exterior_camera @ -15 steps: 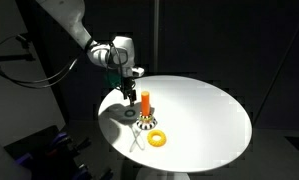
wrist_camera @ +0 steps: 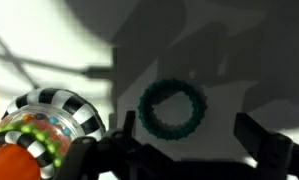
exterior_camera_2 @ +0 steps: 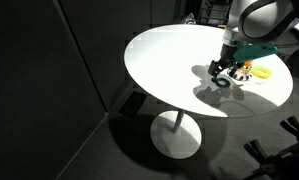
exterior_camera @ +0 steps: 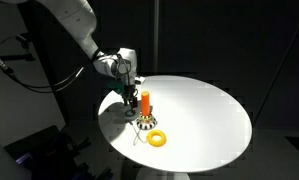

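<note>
A dark green ring [wrist_camera: 171,109] lies flat on the white table, centred between my open fingers in the wrist view. My gripper points down at it, with nothing held. Seen from exterior view 2, the gripper [exterior_camera_2: 220,74] hangs just above and behind the ring [exterior_camera_2: 222,83]. Exterior view 1 shows the gripper [exterior_camera: 130,100] low over the ring [exterior_camera: 130,112], which it partly hides. How much height separates the fingertips from the tabletop is hard to tell.
Close beside the ring stands a toy with a striped black-and-white rim and coloured beads [wrist_camera: 51,128], topped by an orange piece [exterior_camera: 145,103]. A yellow-orange ring [exterior_camera: 156,138] lies nearer the table's front edge. The right part of the round table [exterior_camera: 204,115] is clear.
Over the last second my gripper has come down toward the dark green ring. The toy and the yellow-orange ring have stayed in place.
</note>
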